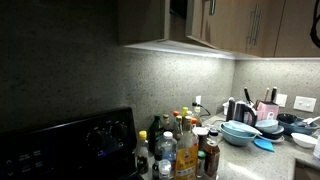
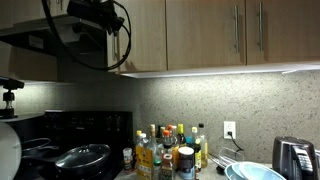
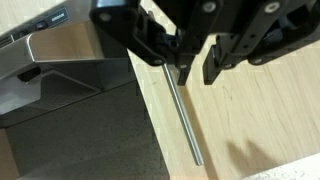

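In the wrist view my gripper is over a light wood cabinet door [image 3: 235, 115]. A narrow gap shows between its fingertips, with wood visible through it. The silver bar handle [image 3: 188, 130] runs close along the left finger and is partly hidden by it; whether the fingers grip it I cannot tell. Exterior view 1 shows the cabinet door [image 1: 222, 30] partly ajar, with a small dark opening at its left. The arm [image 2: 95, 15] reaches the upper cabinets at top left in exterior view 2, its fingertips unclear.
Several bottles [image 1: 187, 152] crowd the counter beside the black stove [image 1: 70, 150]. Blue bowls [image 1: 240, 130] stand farther right. A lidded pan [image 2: 82, 158] sits on the stove. Open air lies between counter and cabinets.
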